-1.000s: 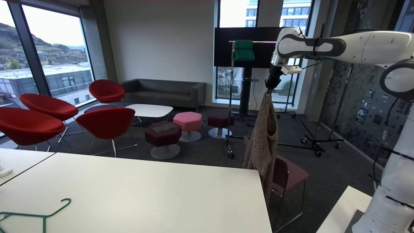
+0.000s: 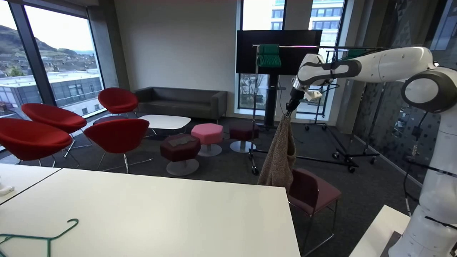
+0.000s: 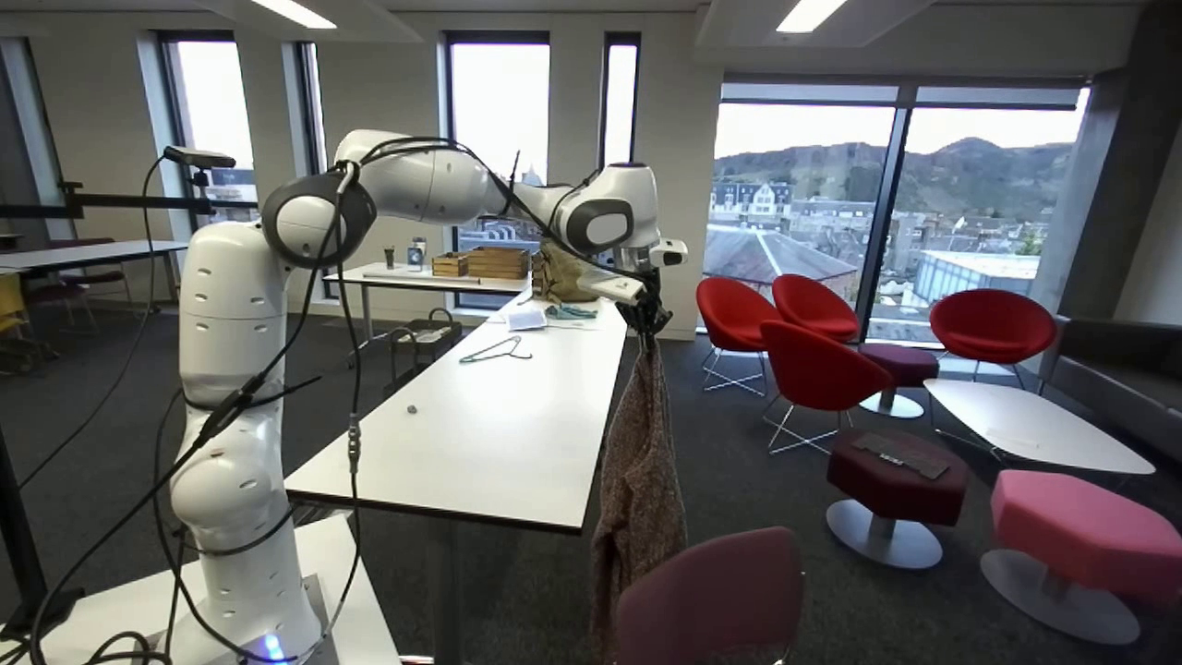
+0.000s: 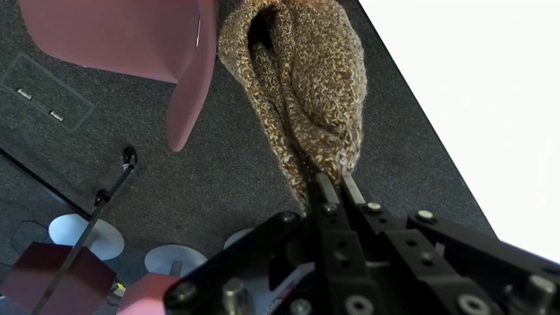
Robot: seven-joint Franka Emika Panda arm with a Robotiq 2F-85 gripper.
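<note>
A brown knitted garment hangs from my gripper, beyond the long table's edge. In the wrist view the two fingers of my gripper are shut on a gathered part of the knit. Seen from exterior view 2, the garment drops in a long fold beside the white table, its lower end partly behind the chair back. A green hanger lies flat on the tabletop, well away from my gripper.
A maroon chair stands close by the hanging garment. Behind are a wheeled clothes rack with green hangers, hexagonal stools and red armchairs. Much of the tabletop is bare.
My gripper has moved left and somewhat lower in exterior view 1, carrying the garment with it. The garment now hangs farther left of the maroon chair's seat.
</note>
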